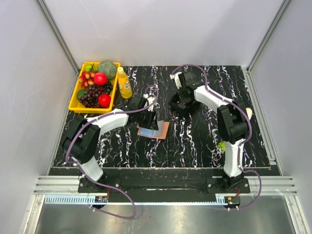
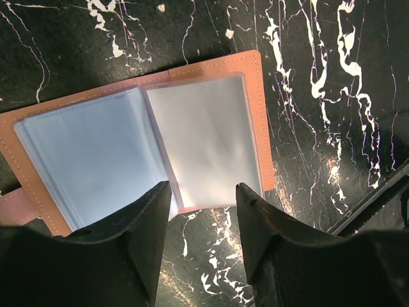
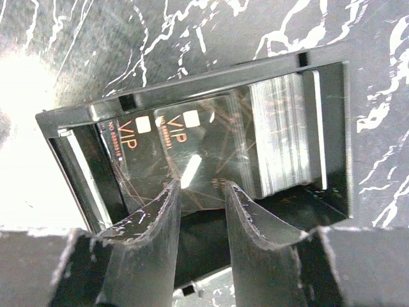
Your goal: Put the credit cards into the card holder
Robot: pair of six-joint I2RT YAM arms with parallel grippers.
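The open card holder (image 2: pixel 265 121), pink leather with blue and clear sleeves, lies in front of my left gripper, which hangs above it with its fingers apart and empty. A black box (image 3: pixel 192 77) holds transparent cards (image 3: pixel 204 147) printed "VIP" in orange, plus a paler stack at its right side. My right gripper is over this box, fingers apart, with nothing visible held between them.
A yellow fruit basket (image 1: pixel 74 102) and a juice bottle (image 1: pixel 124 85) stand at the back left. Loose items, one green, lie at the far right. The front middle of the marble table is clear.
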